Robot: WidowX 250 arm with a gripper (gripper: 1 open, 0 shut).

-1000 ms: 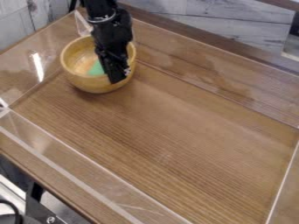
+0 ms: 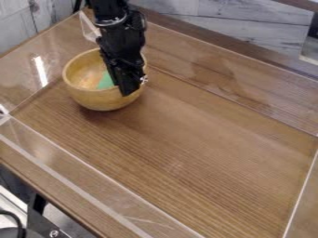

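A yellow-tan bowl point(image 2: 87, 92) sits on the wooden table at the upper left, with a green object point(image 2: 106, 82) inside it. My black gripper point(image 2: 130, 84) reaches down from the top onto the bowl's right side and looks shut on its rim, though the fingertips are small and dark against it.
The wooden table point(image 2: 187, 158) is clear across the middle, right and front. Its edge runs along the lower left, with dark cables beyond it. A pale edge borders the table at the right.
The bowl and my gripper have moved together a little toward the front of the table, lower in the view.
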